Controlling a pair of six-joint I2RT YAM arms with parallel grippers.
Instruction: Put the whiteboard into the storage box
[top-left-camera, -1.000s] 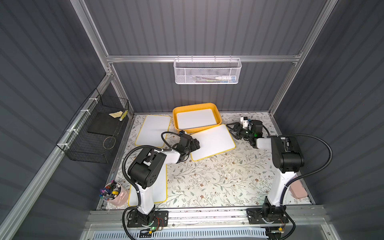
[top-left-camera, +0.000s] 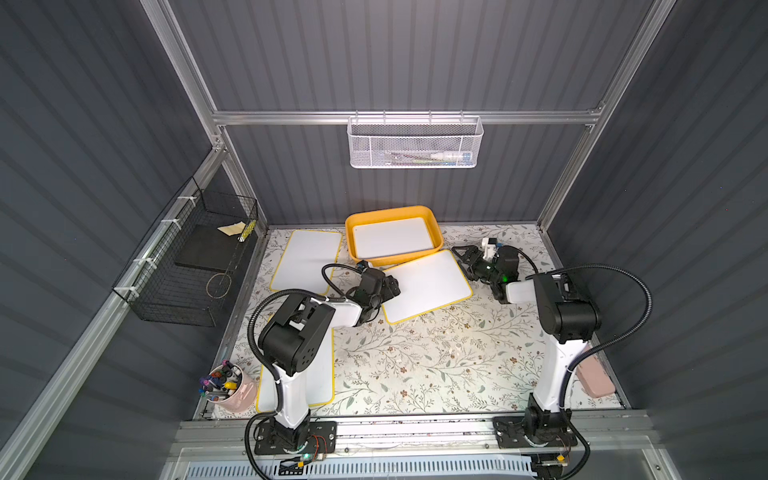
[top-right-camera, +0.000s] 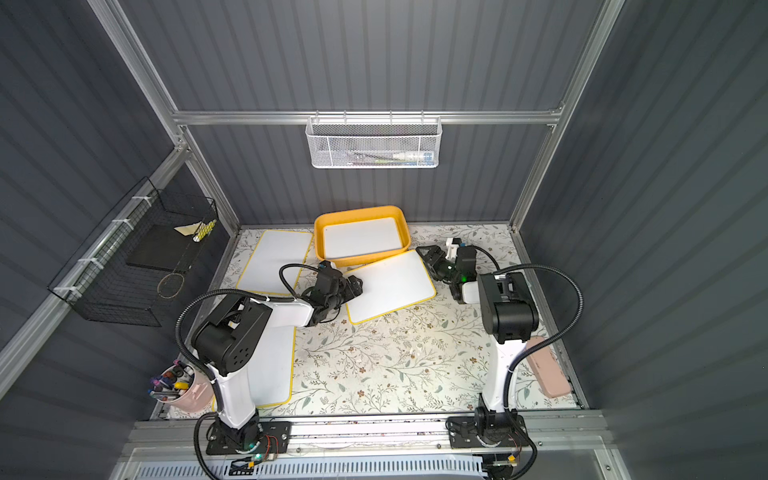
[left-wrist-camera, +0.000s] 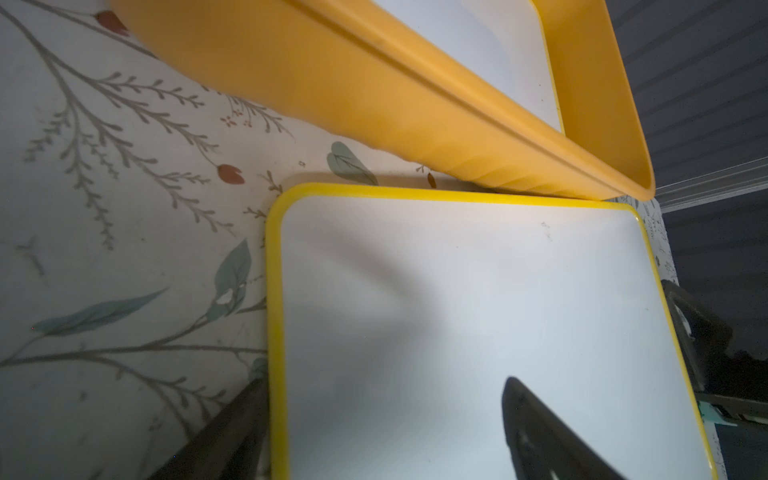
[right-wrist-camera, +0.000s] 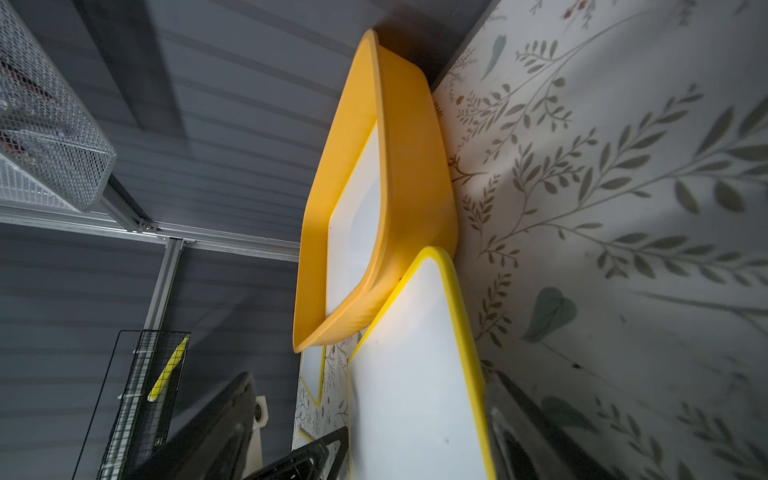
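Note:
A white whiteboard with a yellow edge (top-left-camera: 428, 284) lies slanted in front of the orange storage box (top-left-camera: 393, 259), its far edge close against the box wall. Another white board (top-left-camera: 392, 237) lies flat inside the box. At the near whiteboard's left edge, my left gripper is open; in the left wrist view its blurred fingers (left-wrist-camera: 536, 428) stand apart, one over the board's face and one outside the edge. My right gripper, open too, is at the right edge, which passes close beside one finger (right-wrist-camera: 520, 428) in the right wrist view.
Two more whiteboards, one at the back left (top-left-camera: 308, 260) and one at the front left (top-left-camera: 320, 376), lie on the table. A pink pen cup (top-left-camera: 240, 392) stands front left, a pink case (top-left-camera: 593, 376) front right. The front middle of the table is clear.
My right arm has shifted slightly left and toward the front, its gripper staying by the board's right edge. The near whiteboard has shifted very slightly. My left arm looks still.

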